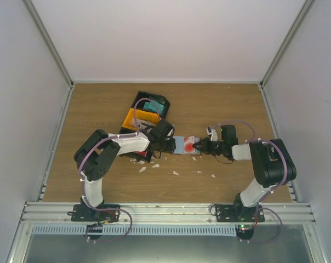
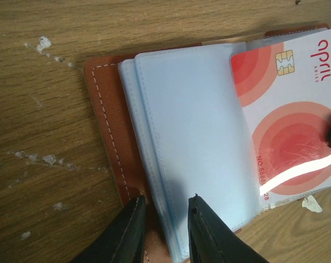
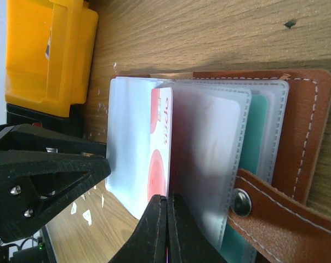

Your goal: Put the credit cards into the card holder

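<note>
The brown card holder (image 1: 177,145) lies opened on the table, its translucent sleeves (image 2: 193,131) showing. A red-and-white april card sits over the right-hand sleeve, seen edge-on between sleeves (image 3: 160,137) in the right wrist view. My left gripper is over the holder's left edge, fingers part open, the sleeves' left edge between them. My right gripper is shut at the card's near edge; whether it pinches anything is unclear.
A stack of trays (image 1: 134,115), including a yellow one (image 3: 78,49), stands left and behind the holder. White scraps are scattered on the table. The back right of the table is clear.
</note>
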